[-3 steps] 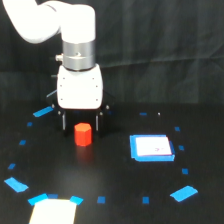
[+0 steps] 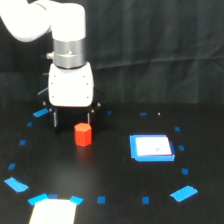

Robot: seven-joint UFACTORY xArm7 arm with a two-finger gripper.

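Observation:
A small orange-red block [image 2: 83,134] rests on the black table, left of the middle. The white arm reaches in from the upper left, and its gripper [image 2: 73,117] hangs just behind the block and a little to its left. Its dark fingers stand apart, one on each side, so the gripper looks open. No object shows between them, though the dark backdrop makes the fingertips hard to make out. Whether either finger touches the block cannot be seen.
A blue-rimmed white tray [image 2: 134,147] lies to the right of the block. At the front left edge is a pale square [image 2: 52,212]. Blue tape marks dot the table, which is otherwise clear between block and tray.
The gripper has shifted a short way to the left and slightly up or back, away from the block. The block stays in the same spot, as does the tray.

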